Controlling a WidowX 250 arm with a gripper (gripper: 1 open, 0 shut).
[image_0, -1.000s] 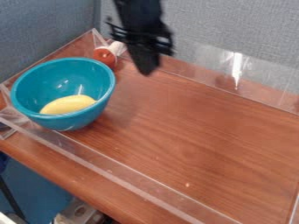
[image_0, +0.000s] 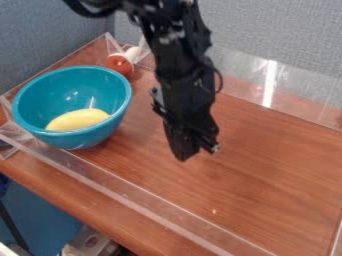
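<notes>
My gripper (image_0: 195, 141) hangs low over the middle of the wooden table, right of a turquoise bowl (image_0: 110, 88). It appears shut, and I see nothing between its fingers. In the bowl rests a pale yellow oblong object (image_0: 76, 119). A red-and-white object (image_0: 122, 61) lies behind the bowl, just left of my arm.
The table (image_0: 254, 190) is clear to the right and front. Transparent low walls (image_0: 147, 205) run along its edges. Grey padded panels (image_0: 274, 40) stand behind.
My arm and gripper have come down and forward from the back of the table to beside the bowl. The bowl and objects are unmoved.
</notes>
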